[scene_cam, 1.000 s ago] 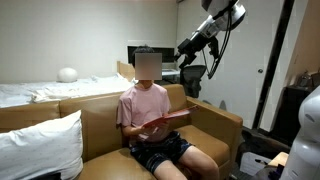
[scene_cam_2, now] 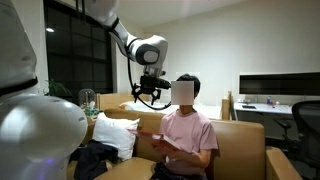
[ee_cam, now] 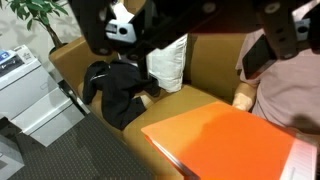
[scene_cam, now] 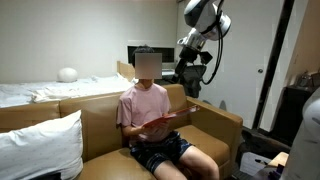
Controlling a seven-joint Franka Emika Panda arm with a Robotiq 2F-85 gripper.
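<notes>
A person in a pink shirt (scene_cam: 147,105) sits on the brown couch, face masked out. An open red-orange folder or book (scene_cam: 165,119) rests in front of them at lap height; its orange cover (ee_cam: 225,135) fills the lower right of the wrist view. My gripper (scene_cam_2: 153,97) hangs in the air close to the person's head, above the couch. It is open, and nothing shows between its fingers. Dark gripper parts cover the top of the wrist view, where the fingertips are hard to make out.
White pillows (scene_cam: 42,151) and a black garment (ee_cam: 123,92) lie on the couch (scene_cam: 102,130). A white cabinet (ee_cam: 40,98) and a plant (ee_cam: 40,12) stand beyond it. Behind the couch is a bed (scene_cam: 50,90). The right-hand seat is clear.
The arm has swung and changed its bend near the person's head, its white links shifting in the exterior view. The person and the folder look nearly unchanged.
</notes>
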